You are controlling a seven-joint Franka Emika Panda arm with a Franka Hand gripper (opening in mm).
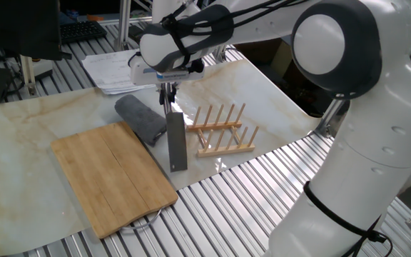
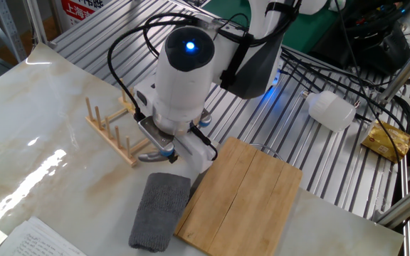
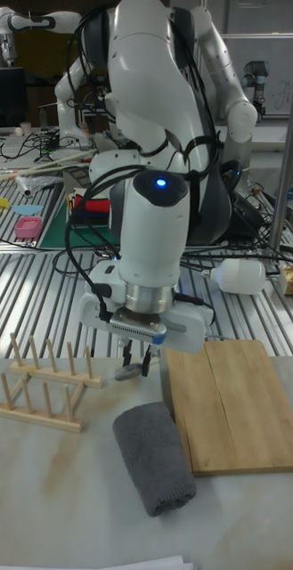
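A knife with a broad grey blade [image 1: 178,143] hangs upright, blade downward, between the cutting board and the wooden rack in exterior view 1. My gripper [image 1: 167,94] is shut on its upper, handle end. In exterior view 3 the dark fingers [image 3: 127,362] show close together beneath the hand, with the knife seen nearly end-on. The wooden cutting board [image 1: 114,175] lies flat to one side. The pegged wooden rack [image 1: 225,151] stands on the other side, and its slots look empty. A rolled grey towel [image 3: 154,458] lies beside the board. In exterior view 2 the hand hides my fingertips.
Handwritten papers [image 1: 110,70] lie at the far side of the marbled mat [image 1: 20,135]. A white rounded container [image 2: 331,111] and a gold packet [image 2: 386,139] rest on the slatted metal table. The mat beyond the rack is bare.
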